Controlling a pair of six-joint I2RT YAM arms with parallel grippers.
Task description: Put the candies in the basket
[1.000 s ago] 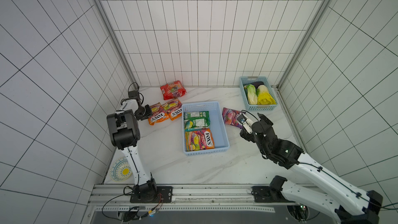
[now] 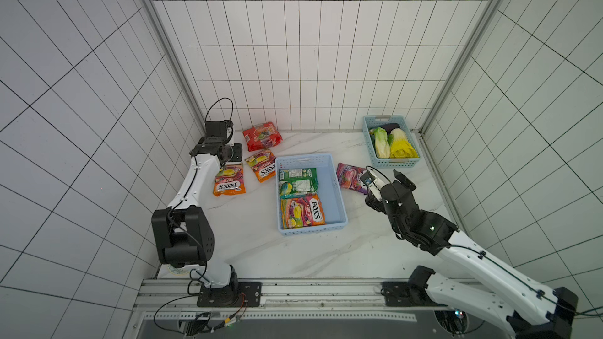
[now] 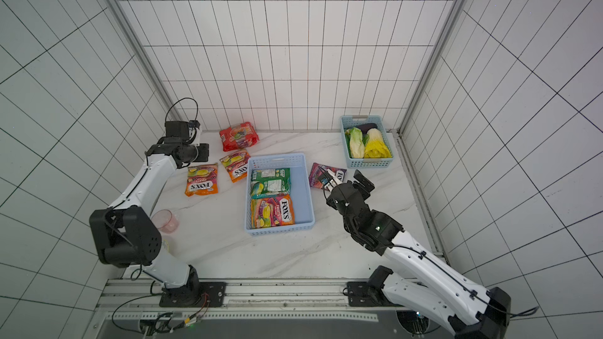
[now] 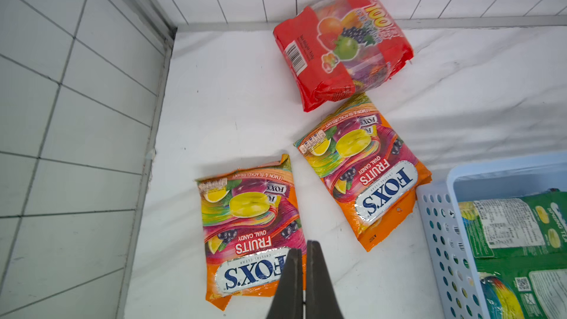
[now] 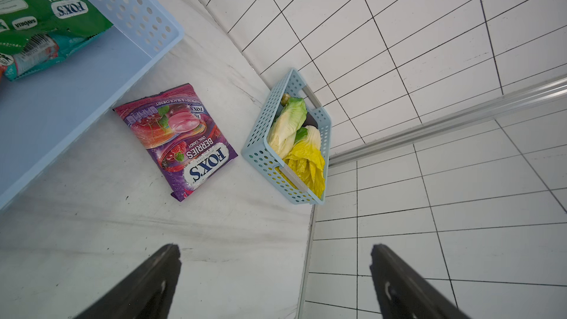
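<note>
Two orange Fox's fruit candy bags, a nearer-left one (image 4: 251,230) and one (image 4: 363,168) touching the basket's left side, lie flat on the table. Behind them is a red candy pack (image 4: 345,47) by the back wall. The blue basket (image 2: 333,213) holds green bags (image 2: 298,182) and an orange bag (image 2: 302,211). Above the left orange bag hangs my left gripper, shut with nothing showing between its fingers. A purple Fox's berries bag (image 5: 180,138) lies right of the basket; my right gripper stands open and empty above the table near it.
At the back right, a small blue basket (image 3: 367,162) carries vegetables. A pinkish cup-like thing (image 3: 165,220) sits on the left under the left arm. The front middle of the table is clear; tiled walls close in the left, back and right.
My left arm has risen and moved away from the bags' left side. The left orange bag now lies turned straighter, slightly left and apart from the other. The right arm stays put.
</note>
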